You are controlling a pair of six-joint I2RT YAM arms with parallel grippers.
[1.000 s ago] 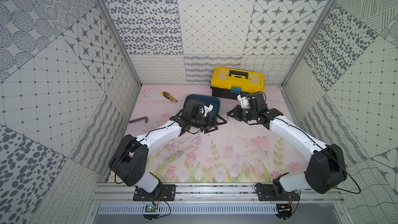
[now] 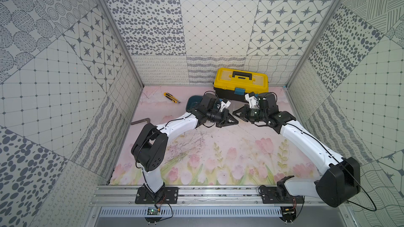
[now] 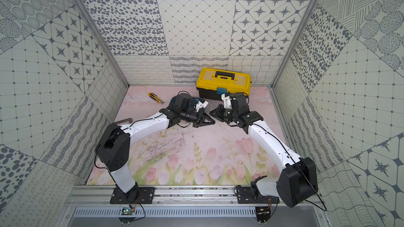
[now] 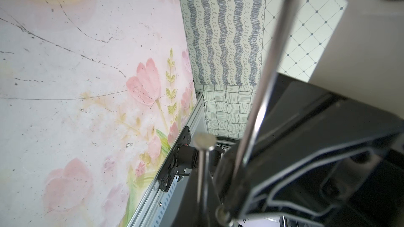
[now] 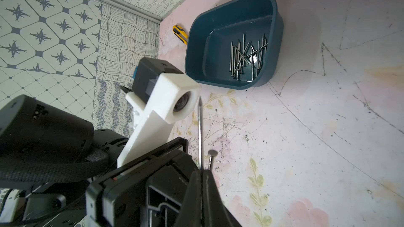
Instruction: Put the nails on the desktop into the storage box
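Note:
My left gripper point(image 2: 236, 122) and right gripper point(image 2: 234, 115) meet tip to tip above the middle of the desktop, both shut. In the right wrist view a pointed nail point(image 5: 200, 134) stands tip up from the right fingers point(image 5: 194, 195). Close to it rises a second nail, its flat head point(image 5: 213, 153) uppermost. The left wrist view has this head-up nail point(image 4: 205, 141) along the closed left fingers, and the pointed nail point(image 4: 266, 75) slanting from the right gripper. A teal open box point(image 5: 274, 54) holds several nails point(image 5: 242, 56). Seen from above, the left arm partly hides it.
A yellow and black toolbox point(image 2: 241, 79) with its lid closed stands at the back right. A yellow utility knife point(image 2: 171, 97) lies at the back left, with a grey bent tool point(image 2: 140, 121) nearer the left edge. The front of the desktop is clear.
Both grippers have shifted slightly to the right and toward the back. The left gripper's fingers, apart before, have closed beside the right gripper's tips. The left arm covers more of the teal box.

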